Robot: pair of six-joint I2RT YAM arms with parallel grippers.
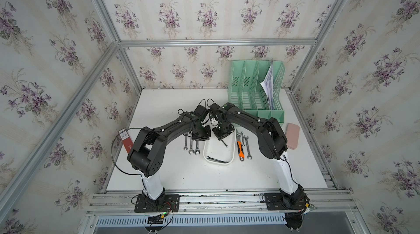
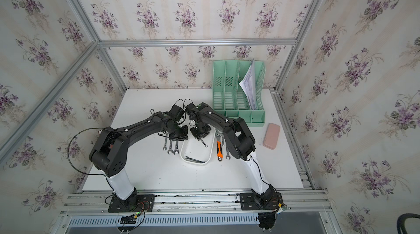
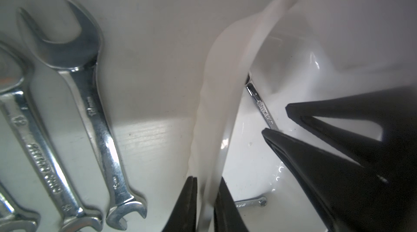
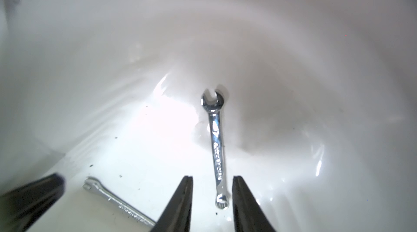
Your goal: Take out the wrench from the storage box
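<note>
The white storage box stands mid-table with two wrenches inside. A small silver wrench lies on its floor, open-ended head up in the right wrist view and ring end down near the fingertips. Another wrench rests at lower left there, and by the near wall in the top left view. My right gripper is inside the box, open, its fingers spread either side of the first wrench's ring end without visible contact. On the box's left rim, my left gripper is shut, the white wall between its fingers.
Several wrenches lie left of the box. An orange-handled adjustable wrench and silver wrenches lie close on its right. A green file rack stands behind right. The front table area is clear.
</note>
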